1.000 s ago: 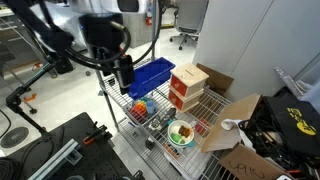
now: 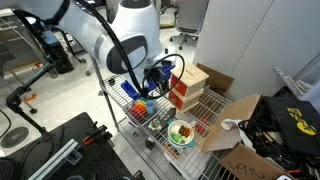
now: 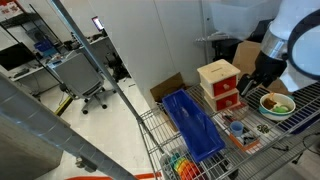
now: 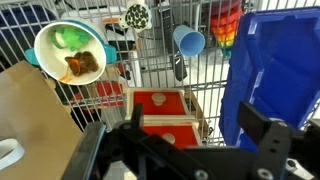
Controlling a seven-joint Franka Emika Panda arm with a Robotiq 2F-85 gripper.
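Observation:
My gripper is open above the wire rack, its fingers spread wide with nothing held between them. In the wrist view, two stacked red-and-cream boxes (image 4: 160, 103) lie below and just ahead of the gap. A long blue bin (image 4: 262, 75) runs along the right side, and a white-and-teal bowl (image 4: 72, 52) with green and brown items inside sits at upper left. Near the top edge are a blue cup (image 4: 188, 40) and several colourful toys (image 4: 223, 25). From exterior view 1, the arm hides much of the bin.
Cardboard (image 4: 30, 110) borders the rack at lower left of the wrist view. An open cardboard box (image 2: 235, 130) and a black case (image 2: 290, 122) occupy the right side in exterior view 1. A rack post (image 3: 75, 60) crosses exterior view 2.
The arm has swung from the near left across the rack towards the boxes, covering much of the blue bin in exterior view 1. The rack's objects appear unmoved.

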